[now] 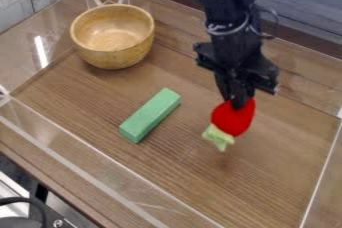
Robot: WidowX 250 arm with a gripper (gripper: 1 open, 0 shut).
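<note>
The black arm reaches down from the top of the camera view to the gripper point(230, 102), which is over a red strawberry-like object point(233, 118) with a pale green top point(218, 138). The fingertips are close to or on the red object; whether they grip it is unclear. A green block point(150, 115) lies to the left on the wooden table.
A yellow wooden bowl point(114, 44) sits at the upper left. The table point(160, 182) is clear in the front and at the right.
</note>
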